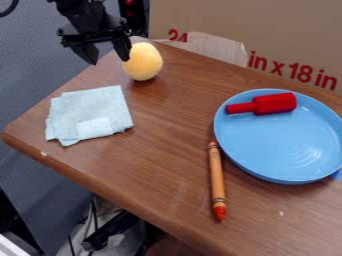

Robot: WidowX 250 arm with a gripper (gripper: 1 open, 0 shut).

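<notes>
My black gripper (104,50) hangs at the upper left, above the back-left part of the table, just left of a yellow egg-shaped object (143,62); its fingers point down and appear apart, with nothing visible between them. A folded pale blue cloth (88,115) lies below it on the table. On the right, a red cylinder with a thin handle (267,103) rests on a blue plate (281,150). An orange crayon (217,185) lies left of the plate, near the front.
A large cardboard box (254,30) stands along the back. The middle of the wooden table (174,160) is clear. The table's left edge drops to the floor.
</notes>
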